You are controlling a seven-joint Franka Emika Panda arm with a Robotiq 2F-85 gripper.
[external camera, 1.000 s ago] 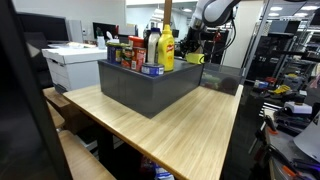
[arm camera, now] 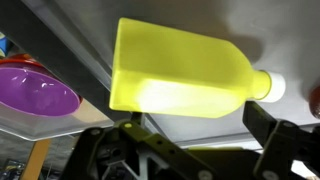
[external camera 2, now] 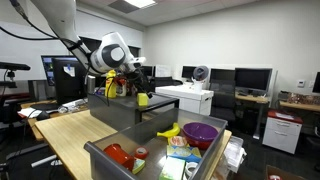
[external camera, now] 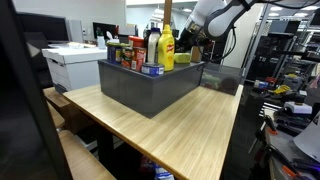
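Note:
A yellow bottle (arm camera: 180, 70) with a white cap (arm camera: 273, 86) lies on its side close below my gripper in the wrist view. The gripper is open; whether its fingers touch the bottle cannot be told. In exterior view 2 the yellow bottle (external camera 2: 143, 100) shows beneath the hand, by the edge of the grey bins. From exterior view 1 the yellow bottle (external camera: 183, 58) appears at the far end of the grey bin, partly behind nearer items.
Close to the bottle is a purple bowl (external camera 2: 196, 133). The near grey bin (external camera 2: 118, 173) also holds a red container (external camera 2: 119, 155), a banana and packets. Several bottles and cans crowd the other grey bin (external camera: 150, 92). The wooden table (external camera: 170, 125) has clear space in front.
The yellow bottle has shifted left in exterior view 1 since a second ago. The arm has tilted and come slightly left.

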